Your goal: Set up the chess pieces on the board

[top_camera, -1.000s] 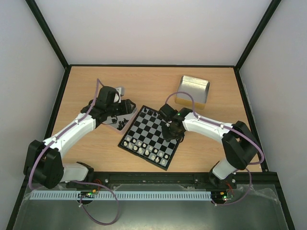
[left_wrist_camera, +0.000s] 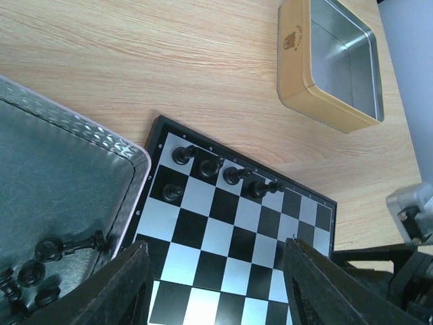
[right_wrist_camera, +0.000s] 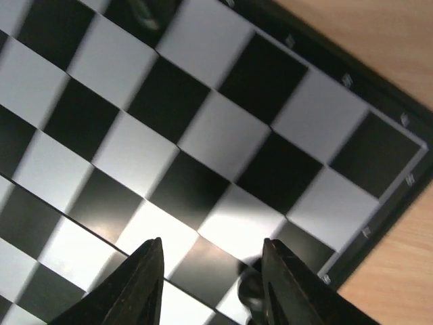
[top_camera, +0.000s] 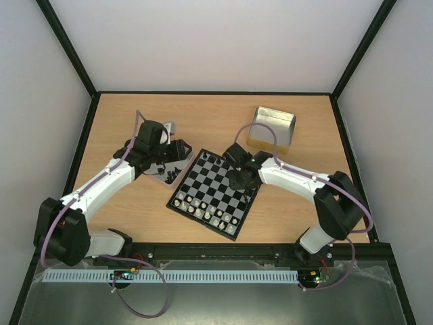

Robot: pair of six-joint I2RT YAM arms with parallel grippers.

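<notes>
The chessboard (top_camera: 206,196) has white pieces set in rows at its near side and several black pieces at its far edge, such as a black pawn (left_wrist_camera: 172,192). My left gripper (top_camera: 181,150) is over the tray (left_wrist_camera: 74,162) of loose black pieces, fingers apart, nothing seen between them. My right gripper (top_camera: 240,177) hangs over the board's right part, open; a dark piece (right_wrist_camera: 252,291) stands on a square beside its right finger.
A tan-sided metal box (top_camera: 270,128) sits at the back right. The wooden table (top_camera: 216,115) is clear behind the board and at the front left.
The right arm shifted slightly toward the back over the board. The left arm looks unchanged.
</notes>
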